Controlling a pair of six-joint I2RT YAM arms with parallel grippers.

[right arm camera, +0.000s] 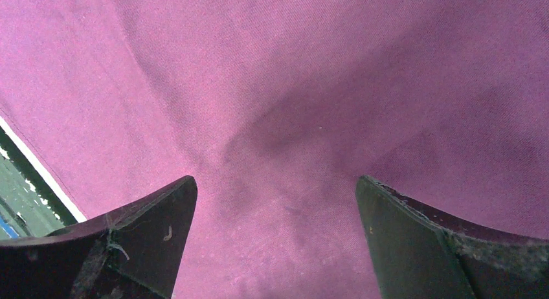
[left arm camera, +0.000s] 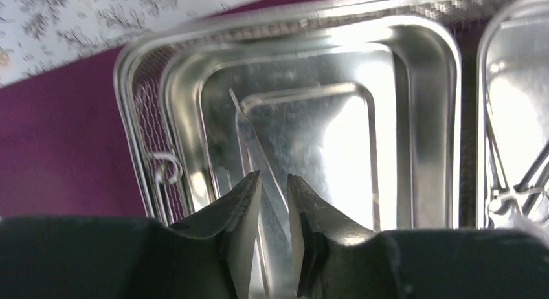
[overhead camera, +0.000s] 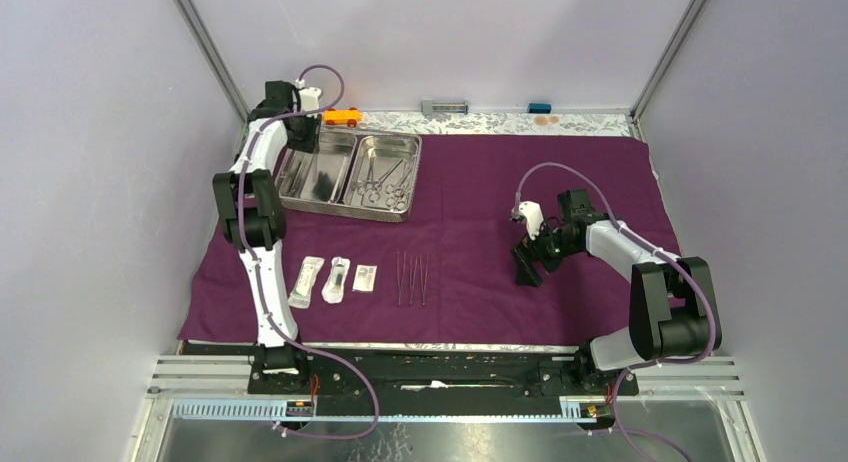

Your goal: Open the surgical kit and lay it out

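Note:
In the top view the metal tray point(overhead camera: 345, 211) lies at the left, split into two compartments. My left gripper is over its left compartment, fingers a little apart. Thin metal instruments point(left arm camera: 257, 150) lie lengthwise there, one running between and below the fingertips; contact cannot be made out. Ring-handled instruments point(overhead camera: 388, 184) fill part of the right compartment. On the purple cloth, two long white packets point(overhead camera: 306, 282), a small square packet point(overhead camera: 365, 278) and several slim metal instruments point(overhead camera: 412, 279) form a row. My right gripper stands wide open over bare cloth, empty.
An orange toy vehicle point(overhead camera: 342, 116) sits just behind the tray. Along the back edge are a grey box point(overhead camera: 444, 107) and a blue block point(overhead camera: 539, 108). The purple cloth point(overhead camera: 480, 222) is bare through the middle and right.

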